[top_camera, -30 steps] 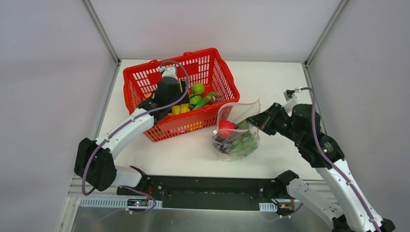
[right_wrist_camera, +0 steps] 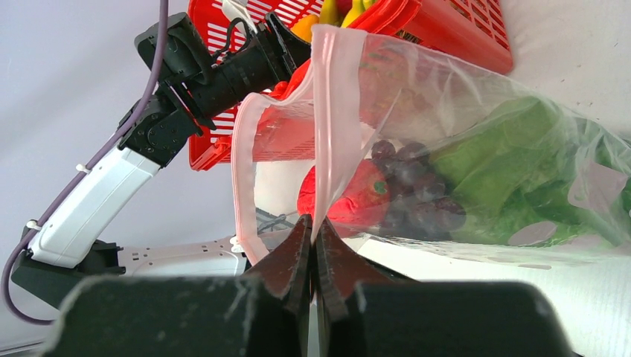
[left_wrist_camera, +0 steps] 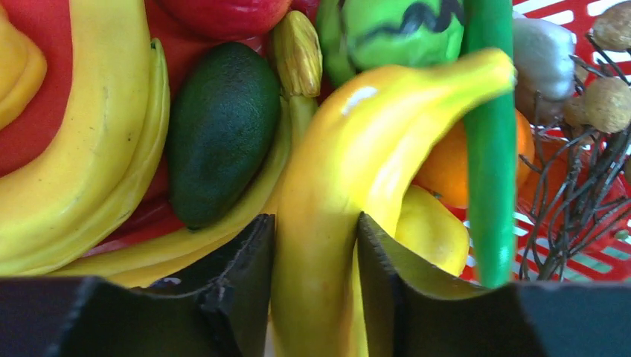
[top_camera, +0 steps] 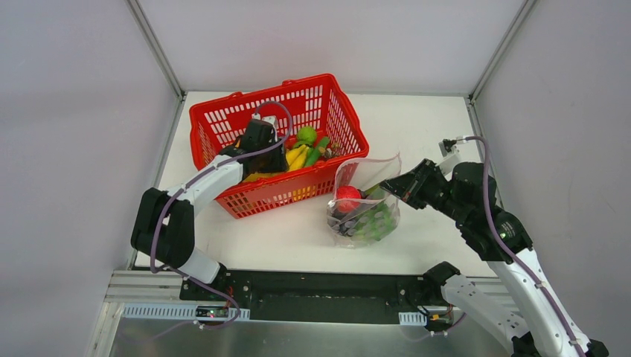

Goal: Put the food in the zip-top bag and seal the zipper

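Observation:
A yellow banana [left_wrist_camera: 327, 171] fills the space between the fingers of my left gripper, which press against both its sides, inside the red basket [top_camera: 275, 195]. Its upper end is blurred. On the table in front of the basket stands the clear zip top bag [top_camera: 362, 171], its mouth open. Inside it are a red round fruit [right_wrist_camera: 351, 195], dark grapes [right_wrist_camera: 420, 186] and green leaves [right_wrist_camera: 513, 156]. My right gripper is shut on the bag's rim at its right side.
Around the banana in the basket lie an avocado [left_wrist_camera: 222, 134], more bananas [left_wrist_camera: 104, 149], a green pepper [left_wrist_camera: 394, 30], a long green vegetable [left_wrist_camera: 491, 149] and brown twiggy stems [left_wrist_camera: 569, 193]. The table [top_camera: 417, 134] behind the right arm is clear.
My left arm has shifted slightly right and lower over the basket. The yellow bananas and green pepper there have changed position. The right arm and the bag look still.

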